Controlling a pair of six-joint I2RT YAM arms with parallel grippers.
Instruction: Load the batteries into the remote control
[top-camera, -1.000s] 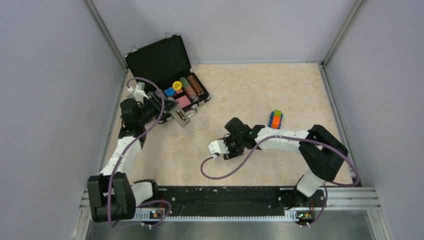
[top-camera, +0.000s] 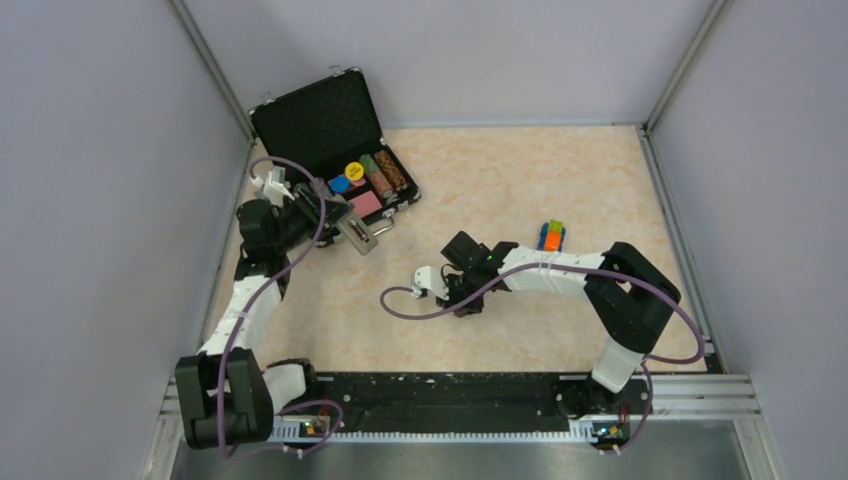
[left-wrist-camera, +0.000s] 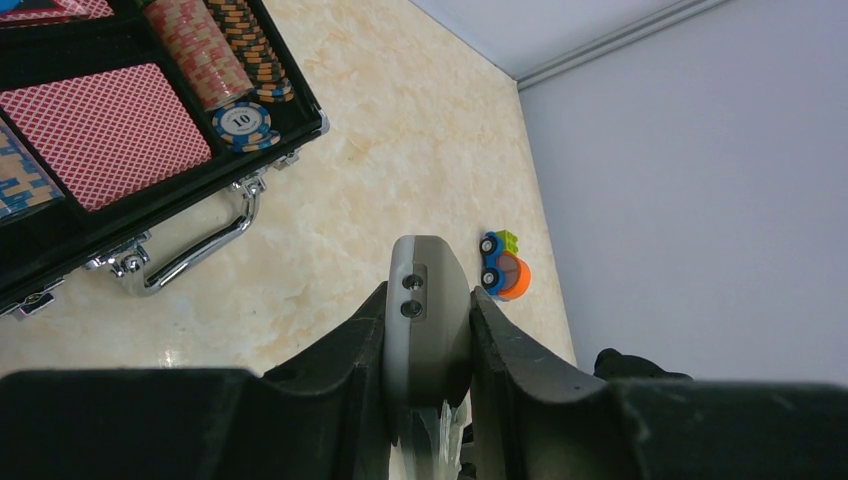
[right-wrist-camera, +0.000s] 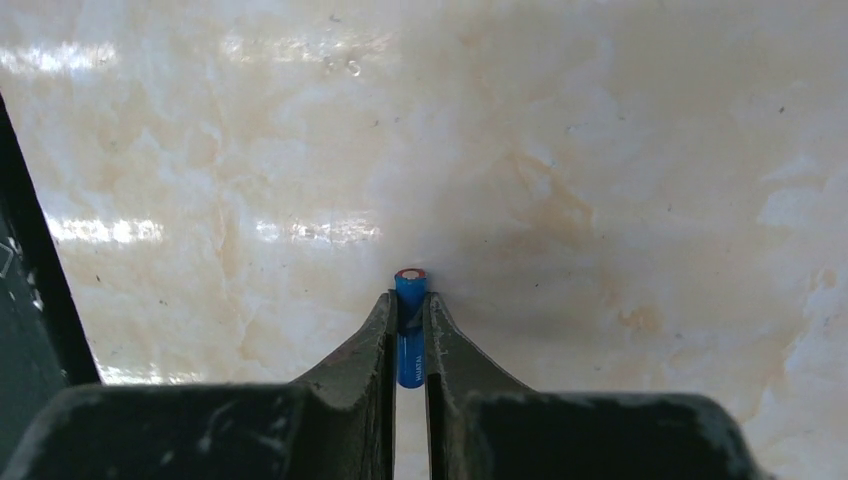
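A silver remote control (top-camera: 357, 232) is held up at the left, in front of the case, with my left gripper shut on it; its grey end rises between the fingers in the left wrist view. My right gripper points down at the table near its front edge, shut on a small blue battery (right-wrist-camera: 410, 368), whose end shows just above the fingertips. In the top view the right arm hides the battery.
An open black case (top-camera: 320, 120) of poker chips and cards stands at the back left. A blue, orange and green toy (top-camera: 551, 240) sits at the right. The table's back middle is clear.
My right arm has shifted slightly toward the back of the table, its wrist cable swinging. The left arm and remote are almost unchanged.
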